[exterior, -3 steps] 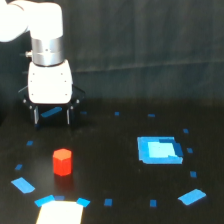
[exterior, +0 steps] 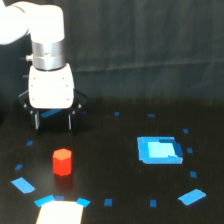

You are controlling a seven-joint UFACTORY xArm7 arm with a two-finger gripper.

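Observation:
A red block with a six-sided outline (exterior: pixel 62 162) rests on the dark table at the left. Behind it and higher in the view, my white arm ends in a gripper (exterior: pixel 53 122) whose two thin dark fingers hang wide apart. Nothing shows between them, and a gap separates them from the block. To the right lies a shallow blue tray (exterior: pixel 145 151) with a white patch inside; no block is in it.
Flat blue markers lie around the table, including a larger one at the right (exterior: pixel 192 197) and one at the left (exterior: pixel 22 185). A pale object (exterior: pixel 60 213) stands at the bottom edge. Between block and tray the surface is clear of tall things.
My arm and gripper sit very slightly lower and to the right of where they were. The red block and the blue tray have not moved.

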